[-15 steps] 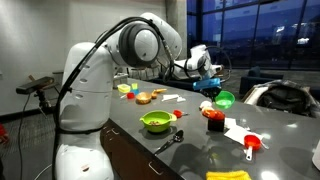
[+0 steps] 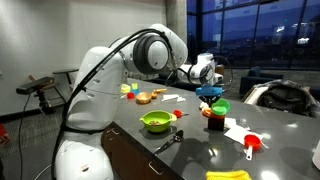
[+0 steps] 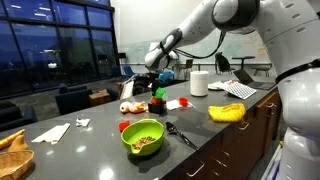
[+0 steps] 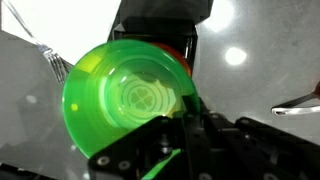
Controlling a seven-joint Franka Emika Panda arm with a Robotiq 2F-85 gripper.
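My gripper is shut on the rim of a translucent green cup [image 4: 130,95], whose round base shows inside it in the wrist view. In exterior view 1 the green cup [image 2: 221,106] is over a black box [image 2: 215,123] on the grey table. Seen from the other side, the cup [image 3: 159,93] is directly above the black box [image 3: 157,106]. Red shows at the box's top, partly hidden behind the cup. Whether the cup touches the box or what is in it, I cannot tell.
A green bowl [image 2: 157,121] with small items stands nearer the arm, beside a dark utensil [image 2: 169,143]. A red ladle [image 2: 252,142], a yellow cloth [image 2: 228,175] and white paper [image 2: 238,132] lie around the box. Another utensil, a fork [image 4: 52,60], lies on paper.
The gripper has come down with the green cup, which has moved lower and slightly left in exterior view 1, closer to the black box. The other table items have stayed put.
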